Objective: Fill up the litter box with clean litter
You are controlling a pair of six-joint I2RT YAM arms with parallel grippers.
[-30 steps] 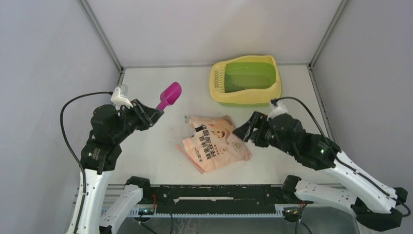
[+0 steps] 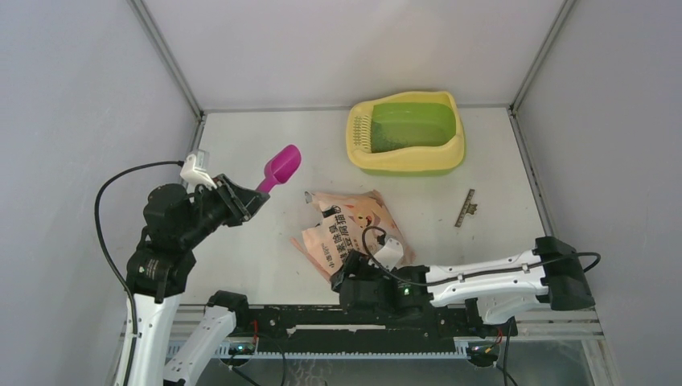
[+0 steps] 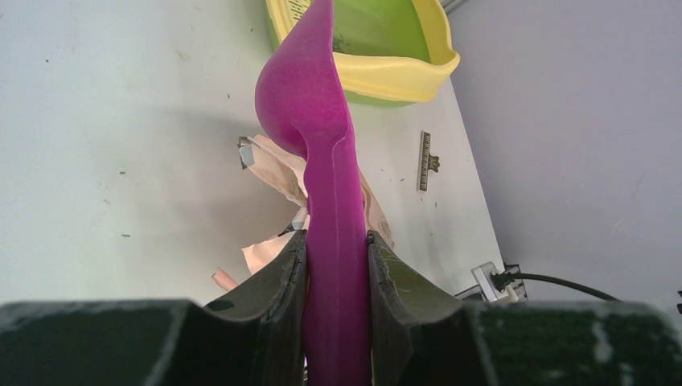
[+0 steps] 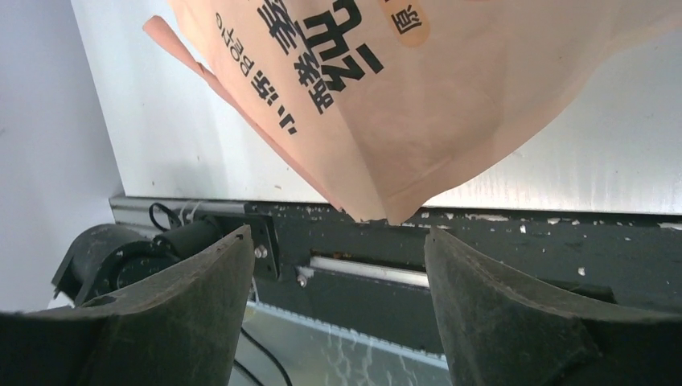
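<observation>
A magenta scoop point(image 2: 283, 163) is held up over the left part of the table, its handle point(image 3: 338, 265) clamped in my left gripper point(image 2: 256, 203), which is shut on it. The pink litter bag point(image 2: 346, 229) lies flat in the middle of the table, partly covered in the top view by my right arm. In the right wrist view my right gripper stands open, nothing between its fingers, at the bag's near corner point(image 4: 386, 189). At the back right stands the yellow-green litter box point(image 2: 414, 133), with a little litter visible at its left side.
A small dark metal clip point(image 2: 465, 207) lies right of the bag. The table's left side point(image 2: 233, 145) is clear. A dark rail point(image 2: 338, 315) runs along the front edge, and walls close in the sides and back.
My right arm has swung left and toward the front edge, from right of the bag to over its near part. The left arm and scoop have barely shifted; bag and box look unmoved.
</observation>
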